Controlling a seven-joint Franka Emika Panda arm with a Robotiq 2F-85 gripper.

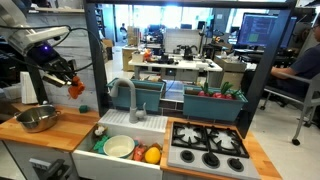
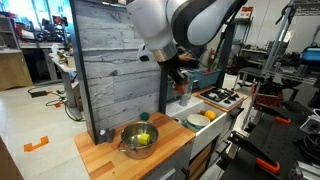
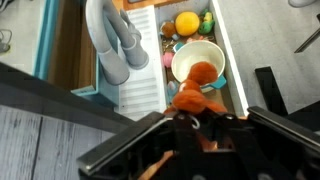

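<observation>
Held in the air at the left of exterior view 1 is an orange item (image 1: 75, 89), with my gripper (image 1: 75, 82) shut on it. In the wrist view the orange item (image 3: 196, 80) sticks out beyond the dark fingers; its exact kind is unclear. A metal pot (image 1: 38, 118) stands on the wooden counter, below and to the left of the gripper. Something yellow (image 2: 144, 138) lies inside the pot in exterior view 2.
A white sink basin holds a white bowl (image 1: 119, 146) and several toys. A faucet (image 1: 131, 98) and drying rack stand behind it. The stove (image 1: 208, 150) is to the right. A grey upright post (image 1: 97, 60) is close to the gripper.
</observation>
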